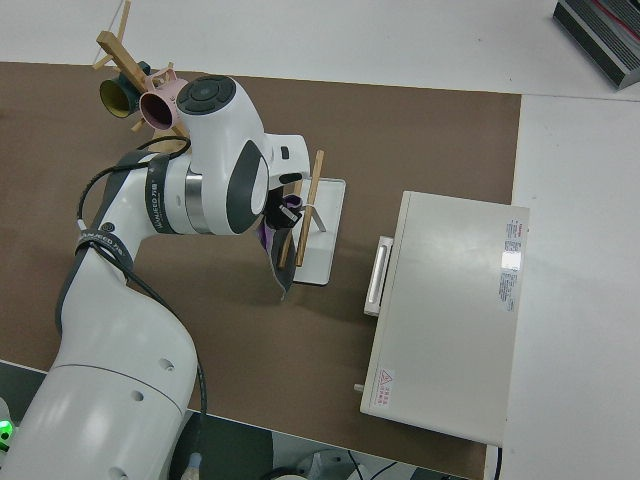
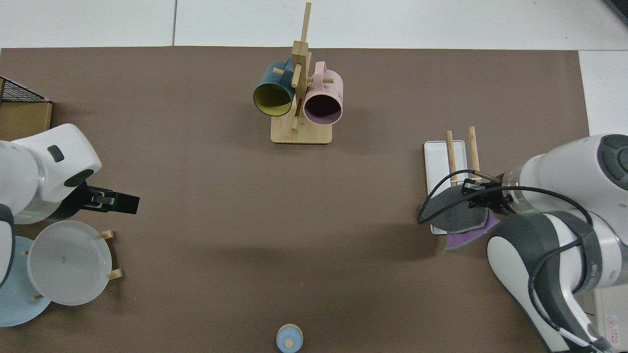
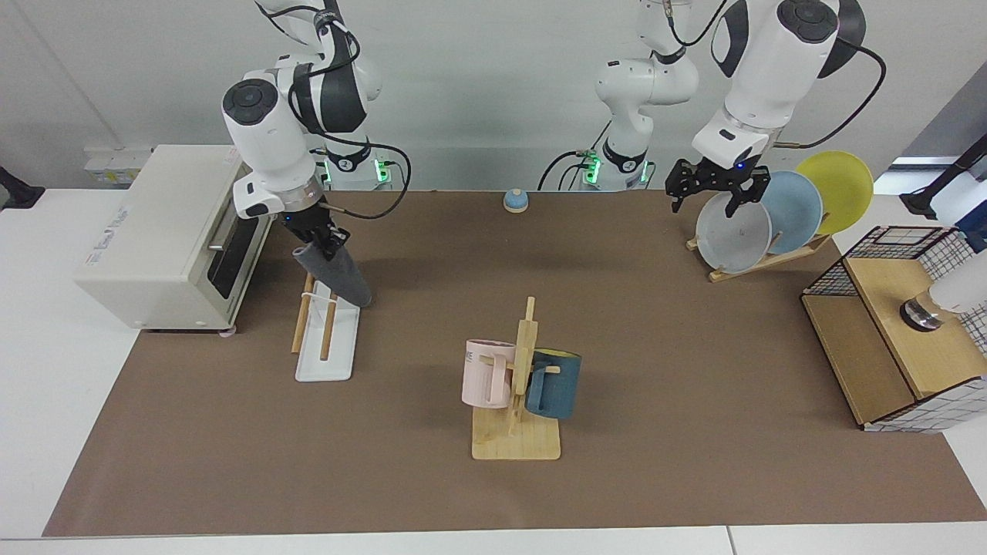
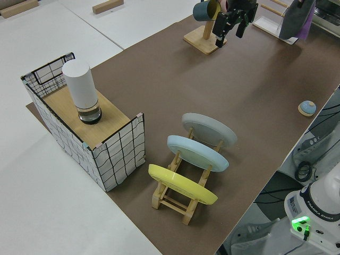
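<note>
One gripper [image 3: 314, 233] holds grey and purple cloth pieces [image 2: 451, 209] over the white drying stand [image 2: 435, 162] with upright wooden pegs [image 3: 302, 314]; its fingers are mostly hidden by cloth and cables. The other black gripper [image 2: 112, 200] hangs at the left of the top view, near the white plate [image 2: 69, 264] in the wooden plate rack; whether it is open is hard to tell. A mug tree [image 2: 301, 135] carries a teal mug [image 2: 274, 88] and a pink mug [image 2: 322, 100].
A white oven [image 1: 445, 310] stands beside the drying stand. A wire-and-wood shelf [image 3: 860, 351] with a white cylinder [image 4: 79, 85] is beyond the plates. A small blue round object [image 2: 289, 338] sits at the edge. The middle mat is clear.
</note>
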